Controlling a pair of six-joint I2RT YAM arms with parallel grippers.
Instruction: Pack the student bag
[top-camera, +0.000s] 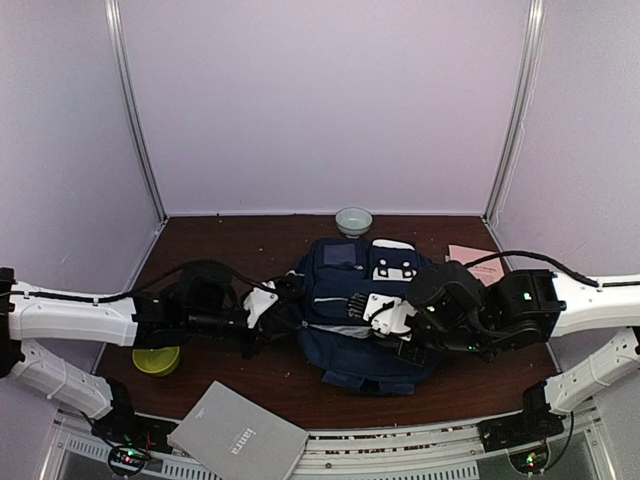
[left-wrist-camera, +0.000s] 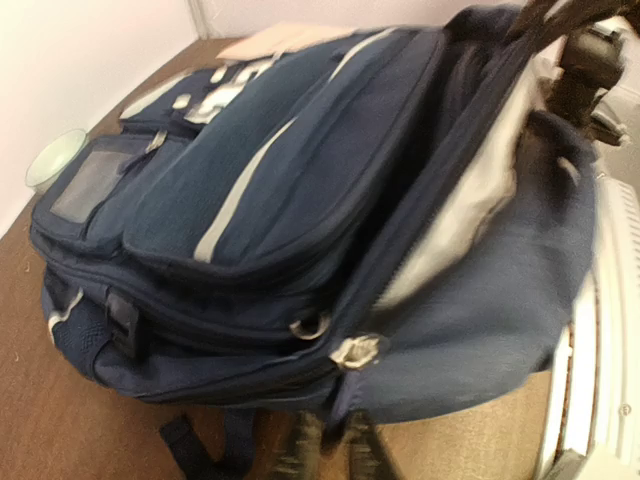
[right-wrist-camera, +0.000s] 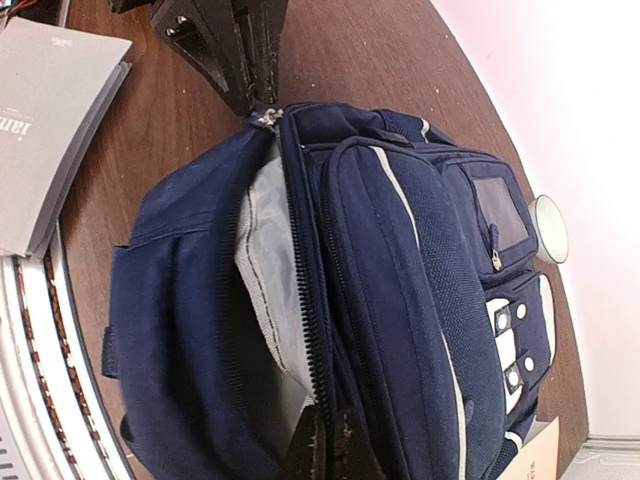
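Observation:
The dark blue backpack (top-camera: 340, 285) lies on its back with its main compartment gaping, pale grey lining (right-wrist-camera: 275, 255) inside. At the left corner of the opening, my left gripper is slightly open around the blue cord of the zipper pull (left-wrist-camera: 344, 395). Whether it still touches the cord is blurred. My right gripper is shut on the toothed zipper edge (right-wrist-camera: 305, 290) of the upper flap, at the lower part of the right wrist view. In the top view both sets of fingertips are hard to make out.
A grey book (top-camera: 240, 435) lies at the front left edge. The yellow-green bowl (top-camera: 156, 361) is by the left arm, a pale bowl (top-camera: 353, 221) behind the backpack, and a pink notebook (top-camera: 475, 263) at right. Bare table (top-camera: 225, 240) shows at back left.

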